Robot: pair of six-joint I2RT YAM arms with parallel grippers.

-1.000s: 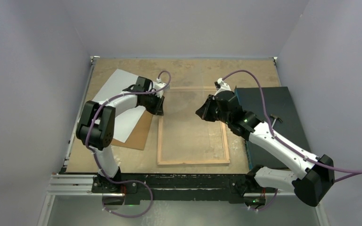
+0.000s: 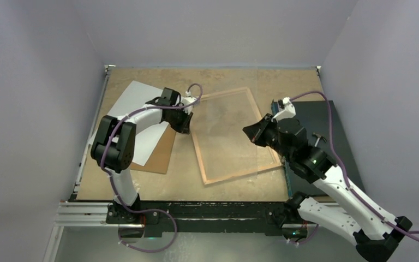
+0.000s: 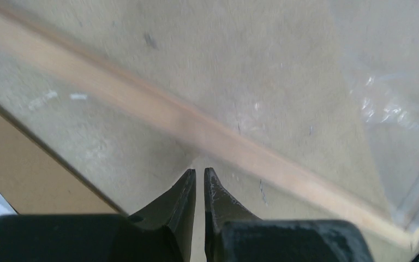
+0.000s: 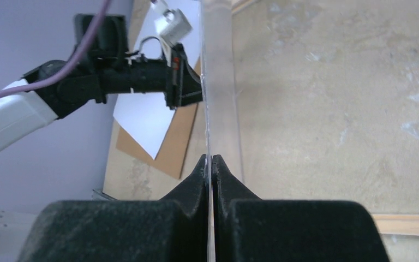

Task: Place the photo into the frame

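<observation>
A light wooden frame (image 2: 198, 159) lies tilted on the table in the top view; the tabletop shows through its middle. My right gripper is shut on the edge of a thin clear sheet (image 4: 222, 82), which stands edge-on above the frame in the right wrist view. Part of this sheet also shows at the right of the left wrist view. My left gripper is slightly open, nothing between its fingertips, just outside the frame's left bar (image 3: 169, 117). To the left, a white sheet (image 2: 153, 144) lies over a brown board (image 2: 163, 158); no picture is visible on it.
At the right a dark board (image 2: 333, 131) lies under the right arm with a small hammer-like tool (image 2: 318, 137) on it. Bare table (image 2: 240, 76) stretches behind the frame. Purple cables (image 2: 114, 136) run along both arms.
The frame has turned counterclockwise and shifted right. My right gripper has moved to the right with the clear sheet. The left gripper has barely moved, and the white sheet and brown board stay put.
</observation>
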